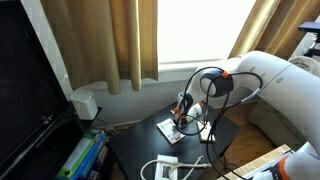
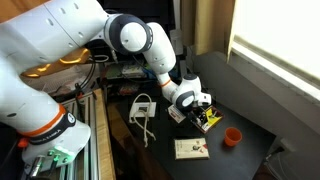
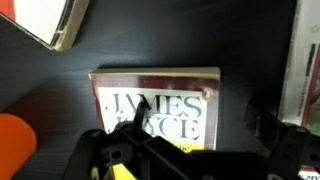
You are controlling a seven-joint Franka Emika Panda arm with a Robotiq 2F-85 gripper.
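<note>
A book with "JAMES JOYCE" (image 3: 150, 100) on its pale cover and a brown border lies flat on the dark table in the wrist view. My gripper is open above it, one finger over the book's lower left part and the other beyond its right edge. Nothing is held. From the second exterior view, the gripper (image 2: 186, 98) hangs low over the table, close to a yellow-and-white book (image 2: 211, 120). The arm partly hides the books around it.
An orange cup (image 2: 232, 136) stands near the wall side, also cut off as an orange shape (image 3: 12, 145) at the wrist view's left. Another book (image 2: 191, 149) lies on the table. A white power strip (image 2: 142, 110) with its cable sits apart from the gripper.
</note>
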